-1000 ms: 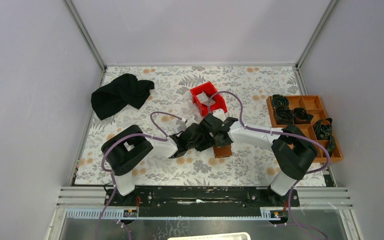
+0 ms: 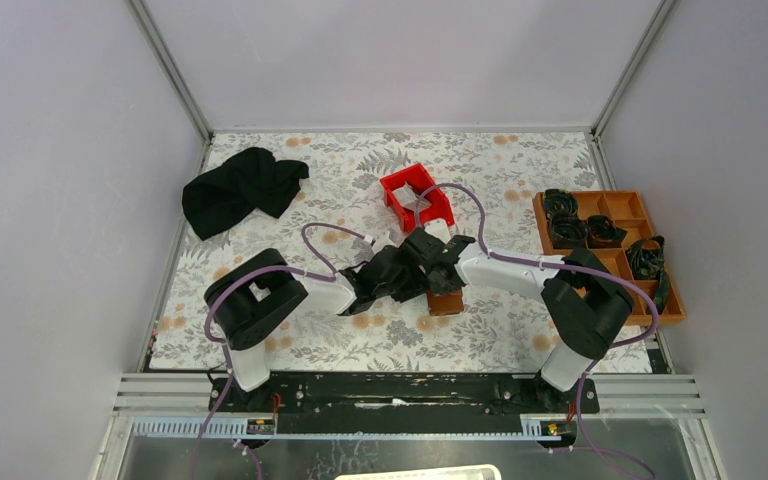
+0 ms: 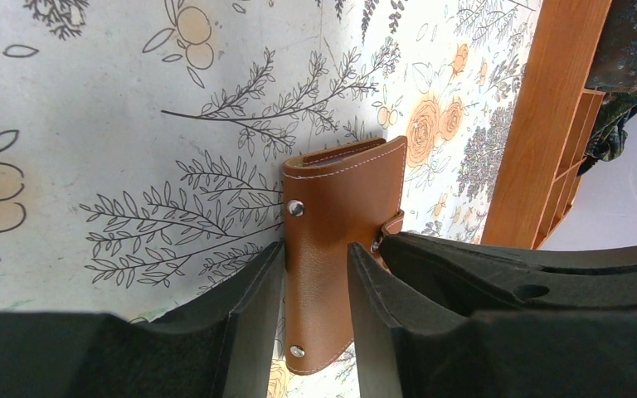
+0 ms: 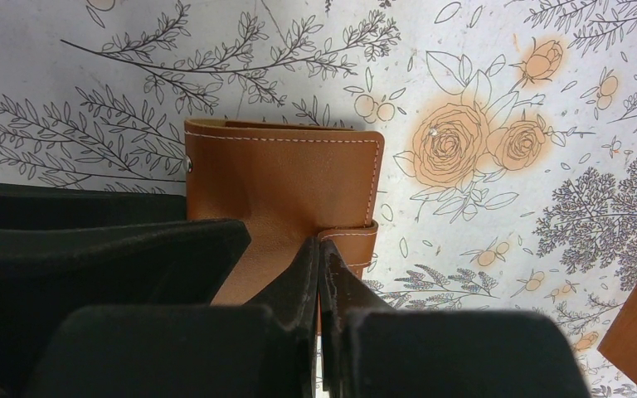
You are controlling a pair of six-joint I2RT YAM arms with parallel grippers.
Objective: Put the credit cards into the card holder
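Observation:
A brown leather card holder (image 2: pixel 445 305) lies flat at the table's centre under both grippers, stitched, with studs and a strap (image 4: pixel 347 245). My left gripper stands part open over the holder's studded edge (image 3: pixel 323 199), fingertips at the leather. My right gripper is shut, its tips at the strap; whether it pinches the strap cannot be told. No card is clearly visible.
A red bin (image 2: pixel 396 185) with pale contents stands behind the grippers. A wooden compartment tray (image 2: pixel 615 205) with dark rolled items is at the right, a black cloth (image 2: pixel 240 190) at the back left. The front left is clear.

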